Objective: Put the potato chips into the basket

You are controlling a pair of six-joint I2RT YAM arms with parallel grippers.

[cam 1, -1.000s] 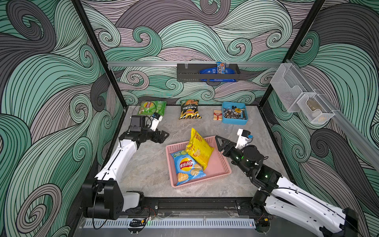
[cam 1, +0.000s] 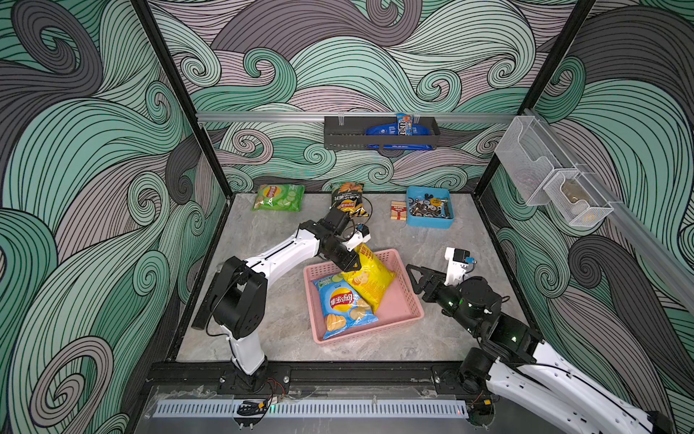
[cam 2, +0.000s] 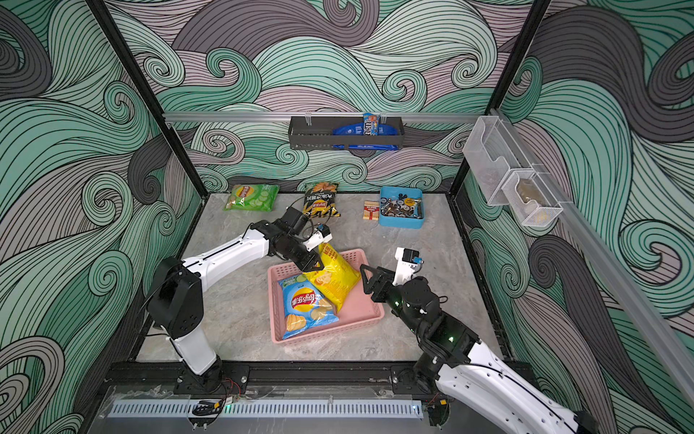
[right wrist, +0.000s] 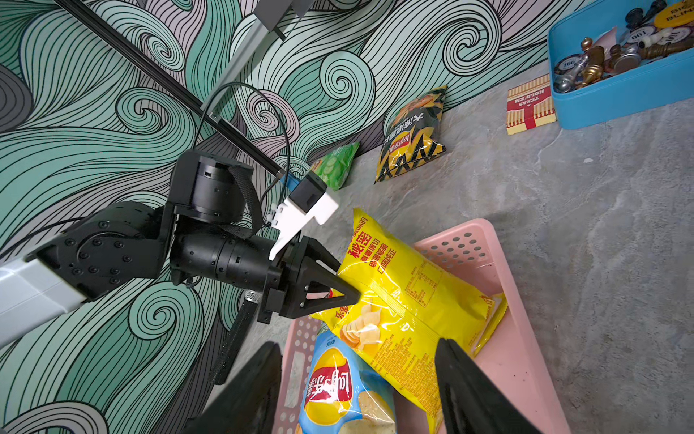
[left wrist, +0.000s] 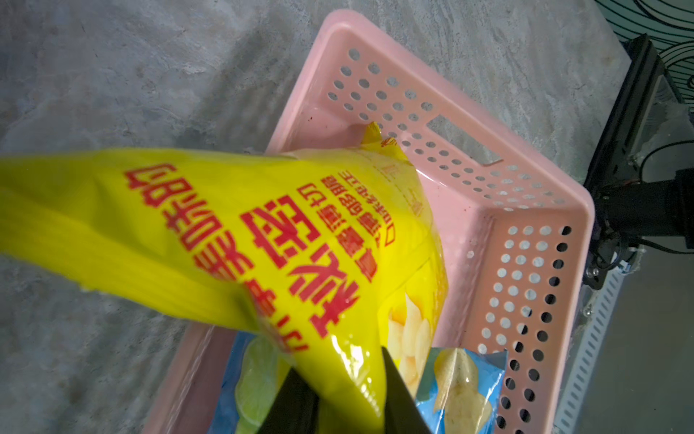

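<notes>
The yellow chip bag [cam 1: 373, 277] leans tilted in the pink basket [cam 1: 405, 316], its upper end rising past the rim. Beside it in the basket lies a blue Lay's bag [cam 1: 342, 301]. At the yellow bag's left edge is my left gripper [cam 1: 352, 264]; in the left wrist view its fingers [left wrist: 292, 408] stand on both sides of the bag's yellow film. Whether they are clamped on it does not show clearly. My right gripper is open and empty, above the basket's right rim. At the back lie a green chip bag [cam 1: 279, 197] and a black chip bag [cam 1: 347, 198].
A small red-and-cream box [cam 1: 398, 210] sits against a blue bin [cam 1: 429, 222] of small pieces at the back right. Bare tabletop lies left of the basket. A dark shelf tray [cam 1: 345, 133] and white wire baskets [cam 1: 531, 159] hang on rails.
My left arm has swung right, from beside the basket to the yellow bag. The bag's top has bent over and shifted right. My right gripper has moved slightly right and down.
</notes>
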